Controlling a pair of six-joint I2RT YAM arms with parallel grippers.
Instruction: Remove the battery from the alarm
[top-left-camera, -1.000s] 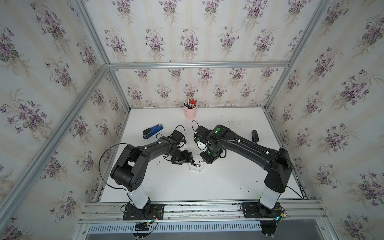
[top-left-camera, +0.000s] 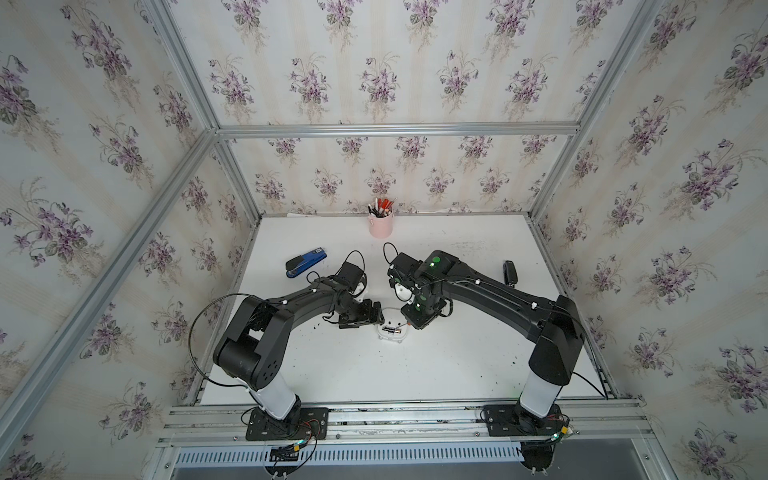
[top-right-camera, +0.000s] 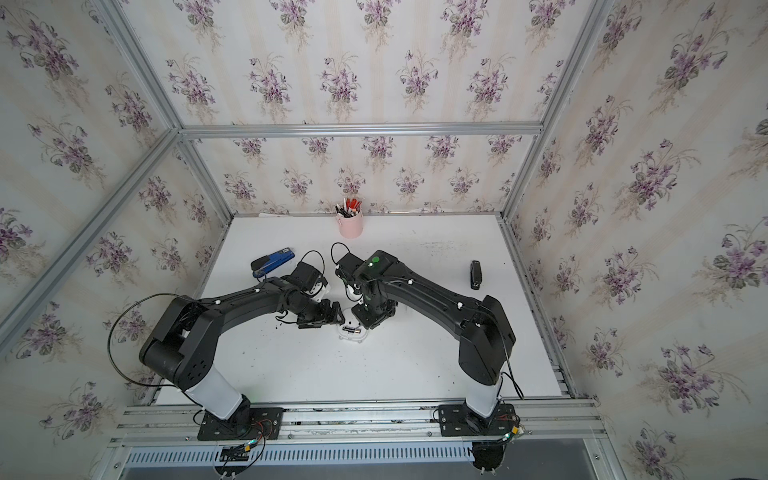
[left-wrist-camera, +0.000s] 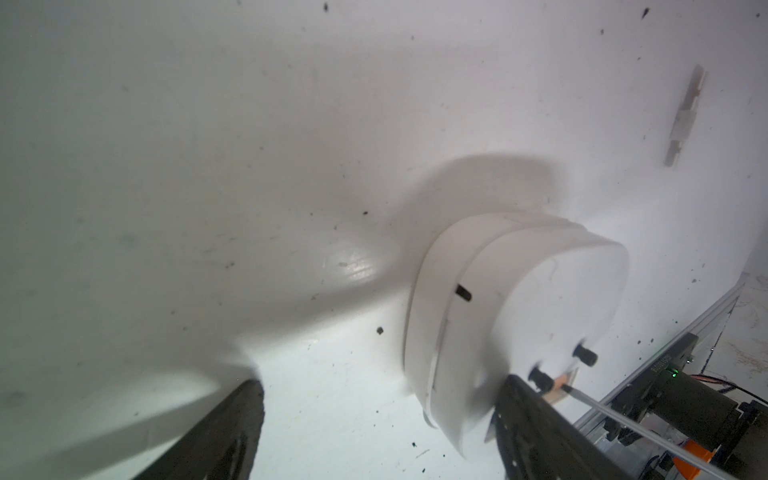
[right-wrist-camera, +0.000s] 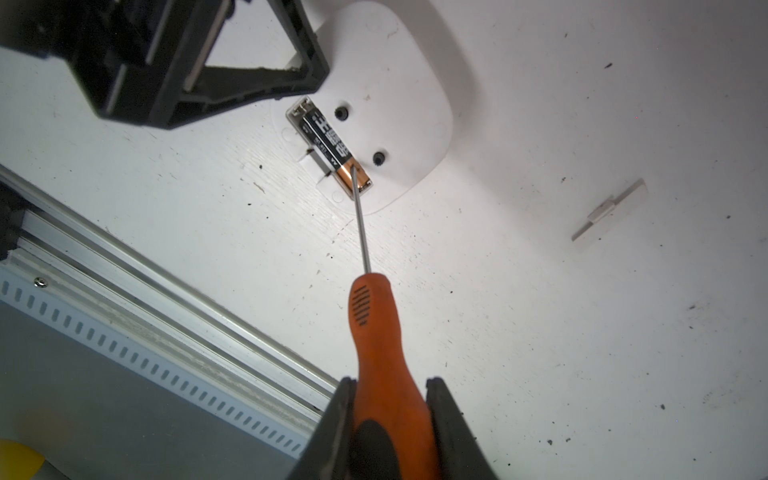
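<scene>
The white alarm (right-wrist-camera: 408, 88) lies back side up on the table, its battery compartment uncovered. Inside that compartment sits the black-and-copper battery (right-wrist-camera: 324, 136). My right gripper is shut on the handle of an orange screwdriver (right-wrist-camera: 376, 328); the metal tip reaches the copper end of the battery, though whether it presses there I cannot tell. My left gripper stands open at the alarm's left side, one finger (left-wrist-camera: 532, 424) overlapping the alarm's edge in the left wrist view. Nothing shows between its fingers.
A small white cover piece (right-wrist-camera: 609, 209) lies apart on the table. Farther back are a blue stapler (top-left-camera: 305, 262) and a pink pen cup (top-left-camera: 381, 225). A black object (top-left-camera: 509, 273) rests at the right. The front of the table is free.
The left arm has shifted slightly to the left, its gripper drawing a little away from the battery. The right arm and the alarm look unmoved.
</scene>
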